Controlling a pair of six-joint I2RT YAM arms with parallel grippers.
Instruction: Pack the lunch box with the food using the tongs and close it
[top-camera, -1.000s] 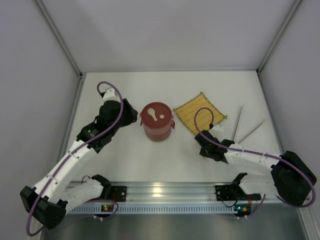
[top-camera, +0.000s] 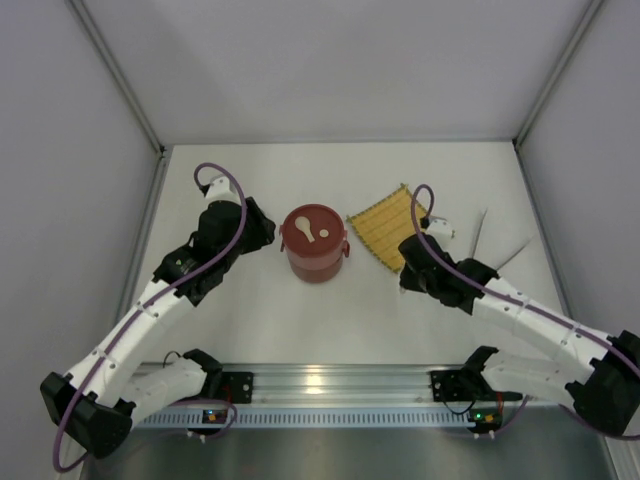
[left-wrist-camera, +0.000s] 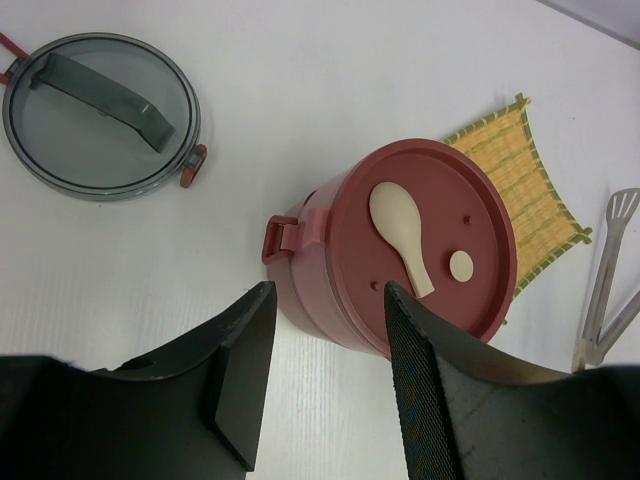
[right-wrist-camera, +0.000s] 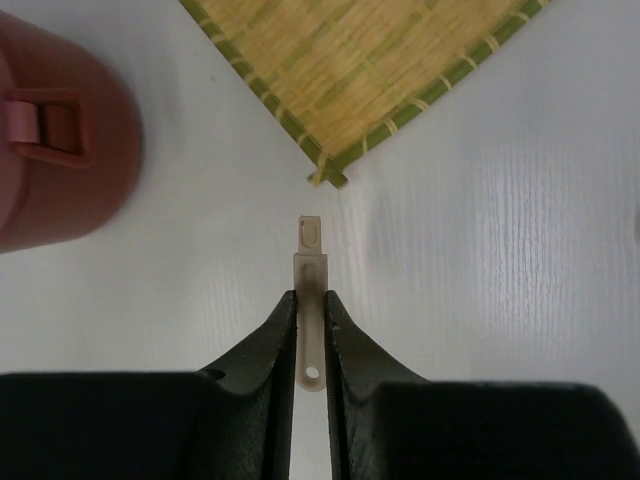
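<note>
A red lunch box (top-camera: 314, 260) with a smooth cream spoon (left-wrist-camera: 398, 215) on its lid stands mid-table, red side latches visible. My left gripper hangs open above and left of it, nothing between its fingers. My right gripper is shut on a flat, light wooden utensil (right-wrist-camera: 310, 270), held upright-pointing in the right wrist view, over the table just below the woven mat (top-camera: 385, 220). The mat's green-edged corner lies near the utensil's tip in that view.
A glass lid (left-wrist-camera: 80, 135) with red handles lies left of the lunch box, hidden by my left arm from above. Metal utensils (left-wrist-camera: 603, 280) lie right of the mat. The front centre of the table is clear.
My right arm has risen and moved up the top view, carrying the light utensil. My left arm and the lunch box look unchanged.
</note>
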